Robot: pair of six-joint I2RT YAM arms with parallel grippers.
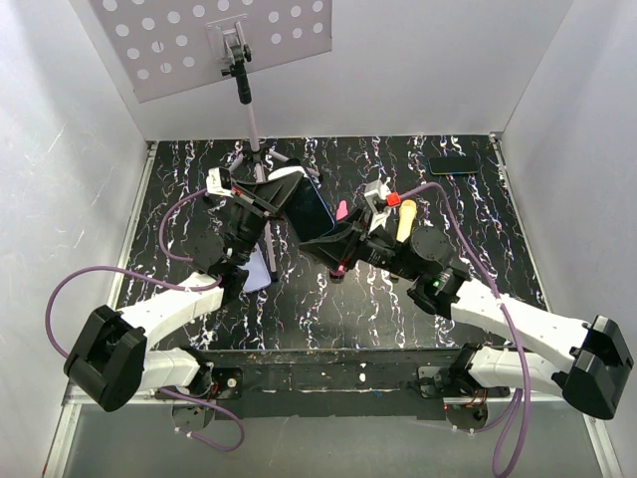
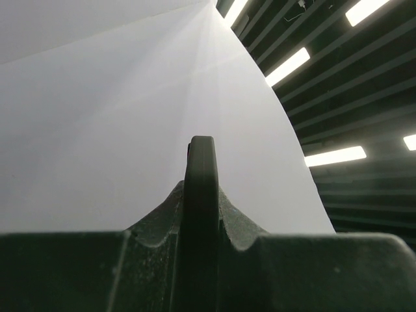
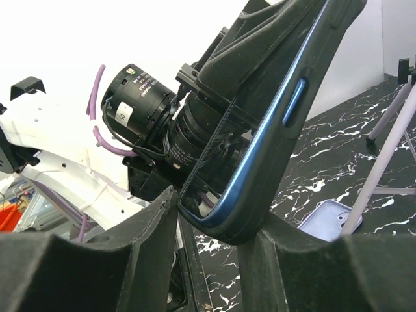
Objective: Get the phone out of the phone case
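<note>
A dark phone (image 1: 309, 211) in a black case (image 3: 292, 130) hangs tilted above the table, its glossy screen and blue edge showing in the right wrist view. Blue also shows through a slot in the case's side. My left gripper (image 1: 287, 191) is shut on the upper end of the cased phone, which stands edge-on between its fingers in the left wrist view. At the lower end is my right gripper, part open, its fingers (image 3: 153, 234) on either side of the phone's corner with a gap between them. Whether they touch it I cannot tell.
On the black marbled table lie a second black phone (image 1: 453, 165), a pale lavender case (image 3: 327, 220), a yellow item (image 1: 406, 219) and a pink one (image 1: 341, 211). A perforated panel (image 1: 199, 40) on a tripod stands behind. The front middle of the table is clear.
</note>
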